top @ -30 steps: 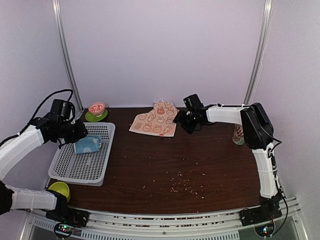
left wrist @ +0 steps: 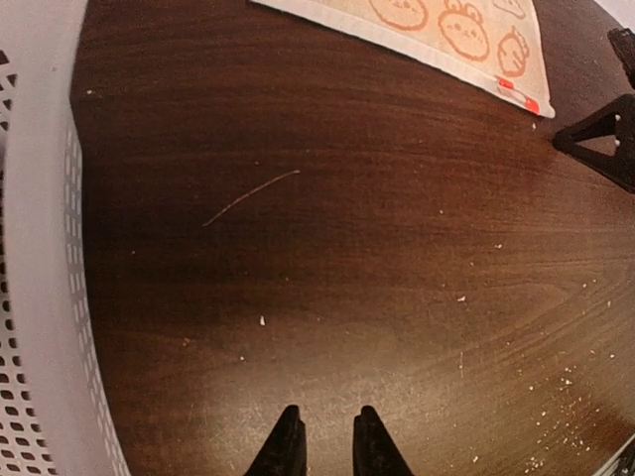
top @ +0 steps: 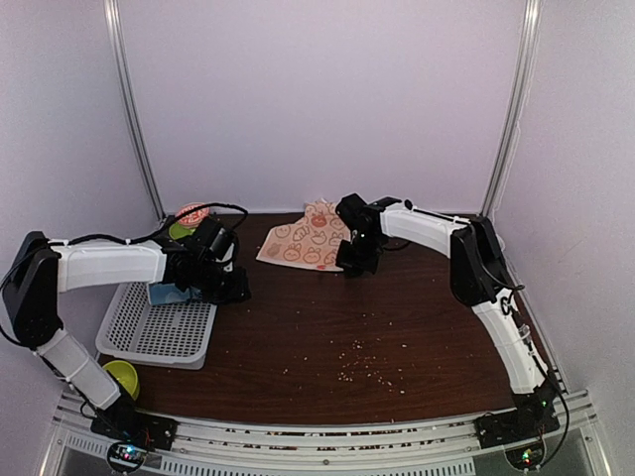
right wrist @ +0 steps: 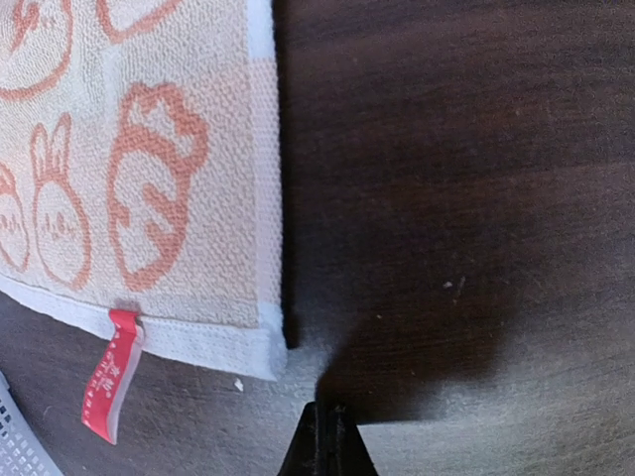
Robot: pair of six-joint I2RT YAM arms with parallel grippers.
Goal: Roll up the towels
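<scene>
An orange-printed towel [top: 303, 244] lies at the back middle, irregular at its far end, with a red tag at a corner in the right wrist view. My right gripper is shut, low beside that tagged corner, nothing visible between its fingers. My left gripper is part open and empty over bare table right of the basket. A folded blue towel [top: 171, 294] is in the white basket [top: 149, 347], partly hidden by the left arm.
A green plate [top: 181, 231] with a red-and-white bowl stands back left, a yellow bowl [top: 122, 377] front left. The middle and front right of the table are free, apart from scattered crumbs.
My left gripper has moved right, from over the basket to the table beside it. My right gripper has moved left and down to the towel's corner. The towel looks unchanged.
</scene>
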